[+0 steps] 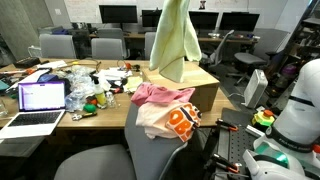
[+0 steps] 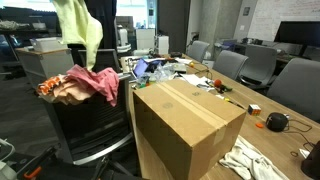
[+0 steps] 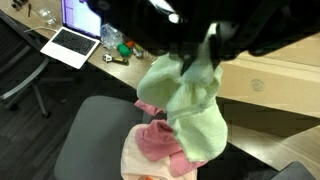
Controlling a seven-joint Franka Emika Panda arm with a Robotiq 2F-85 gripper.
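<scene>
A pale green cloth hangs high above the chair in exterior view 1. In the wrist view the same cloth dangles from my gripper, whose dark fingers are shut on its upper part; their tips are blurred. Exterior view 2 has the cloth at the upper left, with the gripper out of frame. Below it, pink, peach and orange cloths lie draped over the chair. The hanging cloth is clear of that pile in exterior view 1.
A large cardboard box stands on the table beside the chair. The table also holds a laptop and several small items and tools. White cloth or gloves lie near the box.
</scene>
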